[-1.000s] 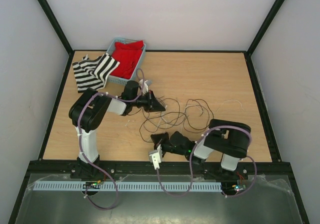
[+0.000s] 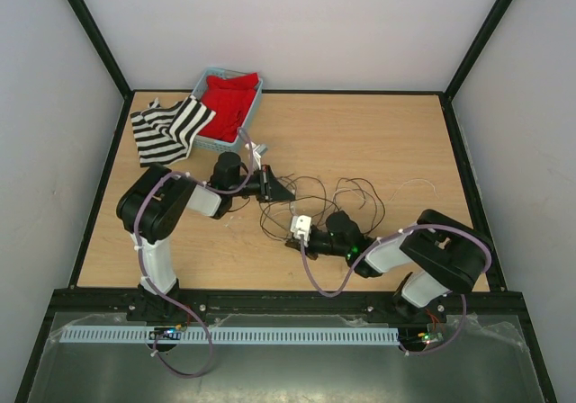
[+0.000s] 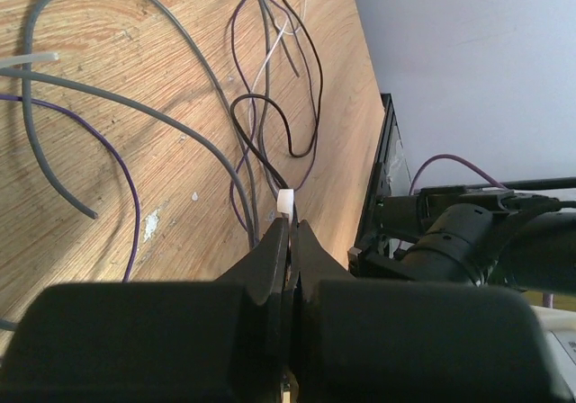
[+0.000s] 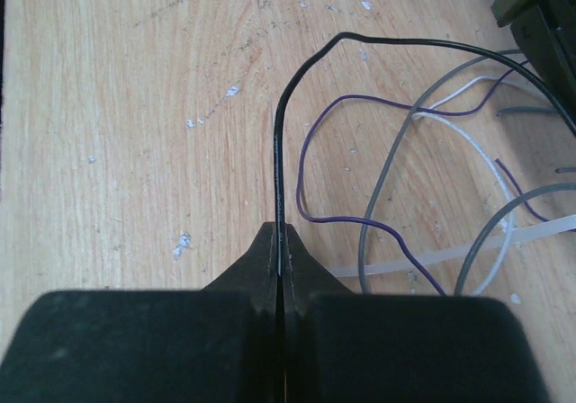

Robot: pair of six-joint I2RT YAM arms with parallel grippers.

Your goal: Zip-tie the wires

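Observation:
Loose grey, purple, white and black wires lie in loops on the table, the grey wire (image 3: 180, 126) among them. My right gripper, at the near side of the bundle, is shut on the black wire (image 4: 387, 40), which arches off to the upper right. My left gripper, at the bundle's far left side, is shut with a small white piece (image 3: 285, 201) standing between its tips; whether that is a zip tie's head is unclear. A pale translucent strip (image 4: 450, 253) passes beneath the wires in the right wrist view.
A blue basket (image 2: 196, 91) with red cloth (image 2: 232, 106) stands at the back left, a striped cloth (image 2: 166, 131) beside it. A thin pale strand (image 2: 417, 182) lies to the right. The table's back right is bare.
My right gripper has moved away from the front edge and turned, coming closer to the left one. The near loop of wire has shifted with it. The left arm has barely moved.

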